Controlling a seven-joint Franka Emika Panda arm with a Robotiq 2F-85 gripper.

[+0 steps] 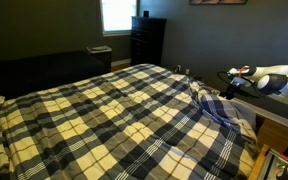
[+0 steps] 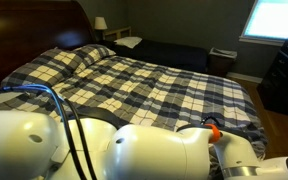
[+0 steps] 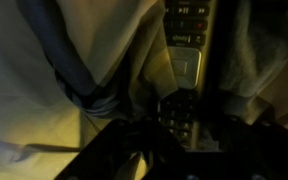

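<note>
In the wrist view a dark remote control with rows of buttons and a paler pad runs lengthwise down the picture. Its lower end passes between the dark fingers of my gripper, which is shut on it. Folds of dark and pale cloth surround the remote. From the side, my gripper hangs by the bed's right edge, over a bunched part of the plaid blanket; the remote is too small to make out there.
The plaid bed fills most of the room. A dark dresser and a small nightstand stand at the far wall. Wooden floor shows at the right. The arm covers the near side in the second exterior view.
</note>
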